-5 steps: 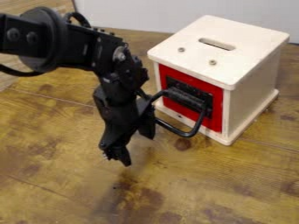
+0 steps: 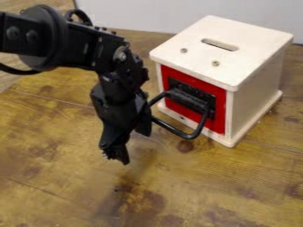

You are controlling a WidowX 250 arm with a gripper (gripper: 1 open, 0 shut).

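A cream wooden box [image 2: 249, 89] with a slot and two screws on top stands at the upper right. Its front is red [image 2: 182, 76], with a black panel and a black tube handle [image 2: 190, 135] sticking out toward the arm. My black gripper [image 2: 115, 151] points down over the floor, left of the box and beside the handle. Its fingers look apart, with nothing seen between them, though the dark shapes are hard to separate.
The wooden floor [image 2: 201, 195] is clear in front and at the lower left. A white wall or panel [image 2: 142, 13] runs along the back, behind the box.
Over the last second my gripper has shifted very slightly, a little left and up. The box looks unmoved.
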